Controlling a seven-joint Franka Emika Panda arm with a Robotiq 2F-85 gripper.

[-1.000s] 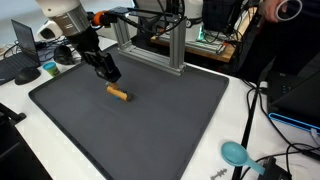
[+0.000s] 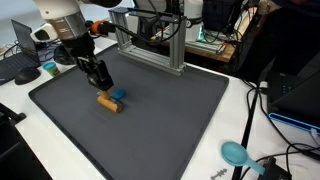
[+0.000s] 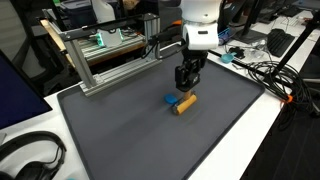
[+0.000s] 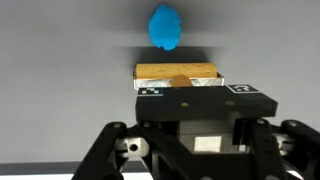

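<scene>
A wooden piece [image 2: 108, 103], a rounded bar with a short stem on top, is at the grey board's surface; whether it touches the board I cannot tell. My gripper [image 2: 103, 90] points down, shut on the black block at the top of the stem. In exterior view 2 the bar [image 3: 185, 104] shows below the dark fingers. A small blue object [image 2: 119, 93] lies on the board beside the bar, apart from it. From the wrist, the blue object [image 4: 165, 27] appears as an oval beyond the bar [image 4: 160, 71], while the black block on the stem hides most of the grip.
Much of the grey board [image 2: 165, 115] is bare. A metal rack [image 2: 150, 55] stands along its far edge. Off the board lie a turquoise round object [image 2: 238, 155] and black cables [image 3: 265, 70]. A laptop [image 2: 15, 65] stands at the far left.
In exterior view 1, my gripper and the wooden piece have moved left and toward the camera. The blue object, hidden behind the bar before, is now in plain sight.
</scene>
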